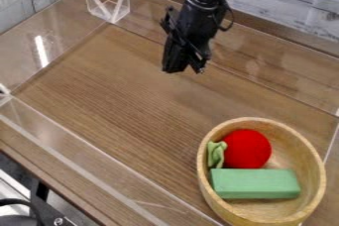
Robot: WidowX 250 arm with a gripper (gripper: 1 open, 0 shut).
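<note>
My black gripper (175, 61) hangs over the upper middle of the wooden table, shut, with nothing visible between its fingers. A wooden bowl (227, 211) at the lower right holds a red ball (249, 149), a green block (255, 182) and a crumpled light green item (216, 153).
A clear plastic holder (110, 4) stands at the back left. The left and middle of the table (119, 121) are otherwise bare. A black cable (20, 203) shows at the bottom left corner, by the table's edge.
</note>
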